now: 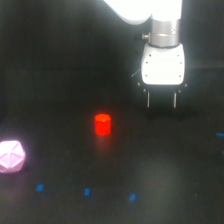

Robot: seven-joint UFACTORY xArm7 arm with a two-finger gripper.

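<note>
A small red cylinder stands on the dark table, left of the middle of the camera view. At the far left lies a pale pink, many-sided ball, nearer to the camera than the cylinder. Up and to the right of the cylinder hangs my white gripper, pointing down. Its two thin fingers are spread apart, and nothing shows between them. It is clear of both objects.
Small blue marks lie flat on the table: one at the lower left, one near the bottom middle, another to its right, and one at the right edge. Otherwise the dark surface around the gripper looks clear.
</note>
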